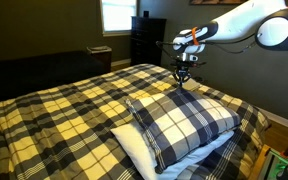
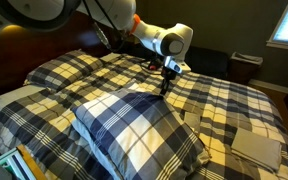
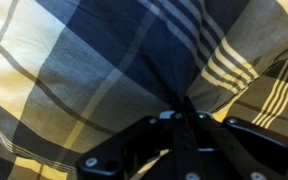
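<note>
A blue, white and tan plaid cloth point(image 1: 179, 125) lies over a white pillow or pad point(image 1: 136, 148) on the bed, with white showing along its near edges. At the cloth's far edge my gripper point(image 1: 181, 79) points down, shut. Dark blue fabric point(image 3: 169, 55) gathers into a fold that runs to the fingertips in the wrist view, so the gripper appears shut on the cloth there. From the other side, the gripper point(image 2: 168, 82) is above the far edge of the same cloth point(image 2: 144, 125), where a narrow dark peak rises towards it.
A matching plaid cover point(image 1: 69, 120) spreads over the bed. Beyond the cloth, a plaid pillow point(image 2: 67, 72) sits near the dark headboard point(image 2: 44, 45). A pale flat rectangle point(image 2: 256, 148) lies on the bed's other side, with open bed around it.
</note>
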